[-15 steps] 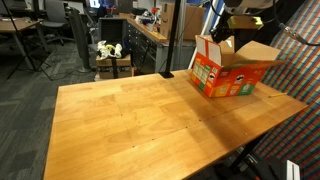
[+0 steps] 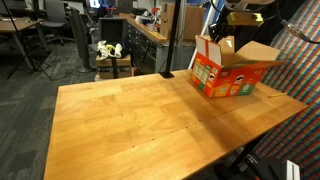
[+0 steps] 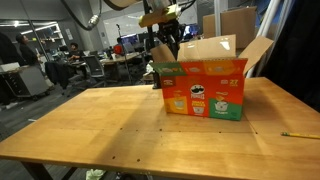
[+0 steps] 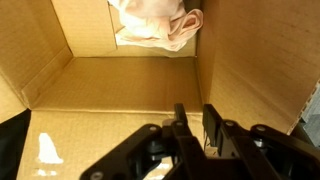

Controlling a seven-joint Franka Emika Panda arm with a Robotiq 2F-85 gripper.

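Observation:
A red-orange and green cardboard box (image 3: 204, 92) with its flaps raised stands at the far end of the wooden table. My gripper is over the box's open top, its two dark fingers apart with nothing visible between them. In the wrist view, a crumpled pale pink cloth (image 4: 165, 25) lies inside the box, at the top of the view and apart from the fingers. Exterior view 2 has the gripper (image 3: 172, 46) beside the raised flaps, its tips partly hard to make out. The box walls hide the cloth from both exterior views.
Most of the table (image 2: 135, 120) is bare. A thin yellow pencil-like object (image 3: 300, 135) lies to the right of the box in exterior view 2. The upright flaps (image 2: 262, 54) and the box walls closely surround the space below the gripper.
The arm has risen slightly above the box over the last second. The box has stayed in place.

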